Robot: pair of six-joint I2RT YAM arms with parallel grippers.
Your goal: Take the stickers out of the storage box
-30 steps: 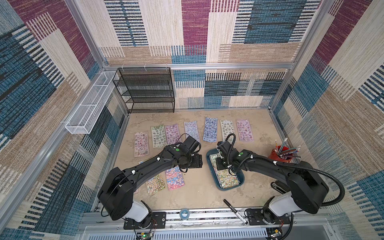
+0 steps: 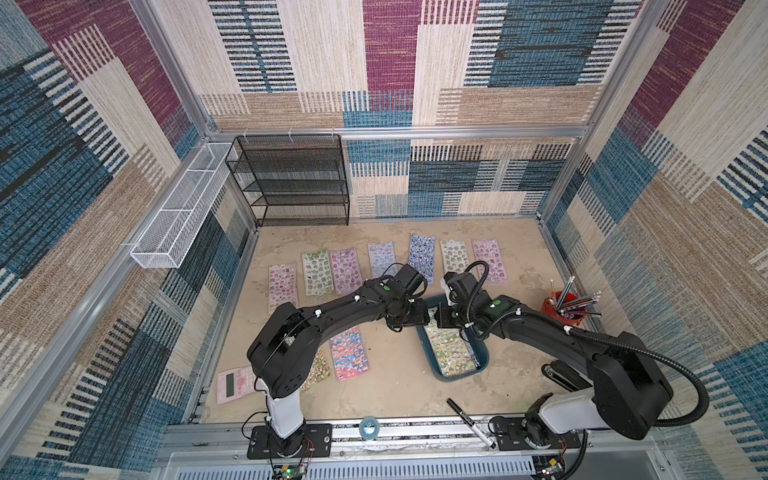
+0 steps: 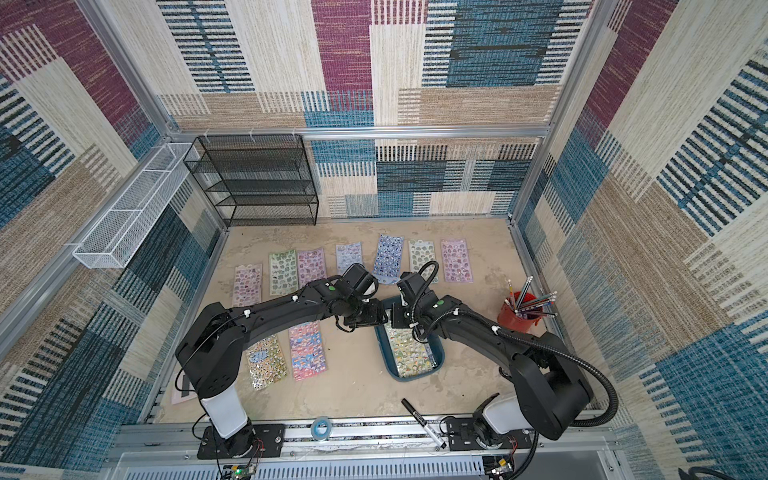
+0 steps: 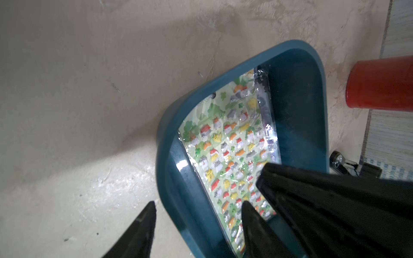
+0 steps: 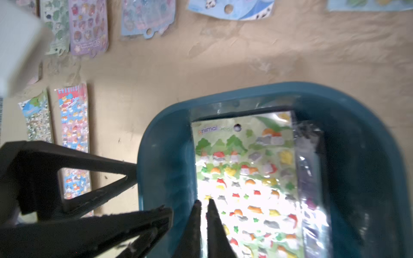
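The teal storage box (image 4: 172, 189) sits right of centre, with a clear-wrapped animal sticker sheet (image 5: 245, 172) inside and more packaging under its right edge. My left gripper is open above the box's left rim, nothing between its fingers. My right gripper (image 2: 448, 316) is over the box, close beside the left one; its dark parts fill the lower right of the left wrist view, and how far its fingers stand apart is unclear.
Several sticker sheets (image 2: 345, 268) lie along the back and left of the table. A red pen cup (image 3: 516, 316) stands at right; a marker (image 2: 468, 420) and tape roll (image 2: 369, 428) lie at the front edge. A black wire rack (image 2: 288, 180) stands at back left.
My left gripper has moved right and up to the box's rim. My right gripper has risen slightly and shifted toward the back. The sheet remains in the box.
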